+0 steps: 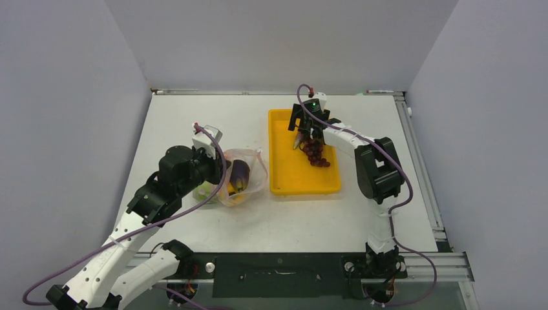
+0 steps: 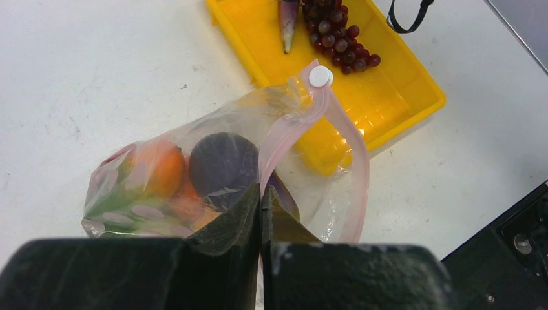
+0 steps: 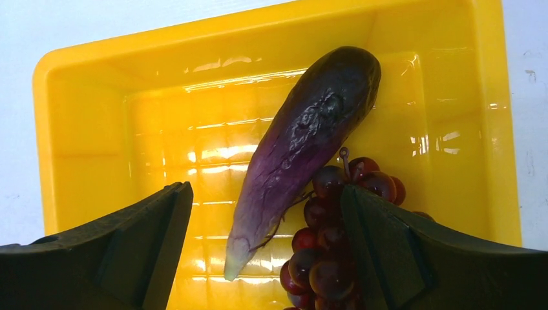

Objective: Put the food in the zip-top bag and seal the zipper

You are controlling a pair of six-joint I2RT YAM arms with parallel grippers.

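A clear zip top bag (image 2: 152, 219) with a pink zip edge lies left of the tray, its mouth held apart. Inside it show a dark eggplant (image 1: 240, 173) and orange and green food. My left gripper is shut on the bag's pink edge. In the yellow tray (image 3: 84, 161) lie a purple eggplant (image 3: 297, 139) and, against it, a bunch of red grapes (image 3: 323, 258). Above them is my right gripper, its fingers parted. The eggplant lies between its fingers in the right wrist view, untouched; the right finger (image 3: 381, 239) overlaps the grapes.
White table (image 1: 258, 232) is bare in front of the tray and bag. A white slider (image 2: 320, 76) sits at the far end of the zip. Grey walls (image 1: 484, 129) close in on both sides.
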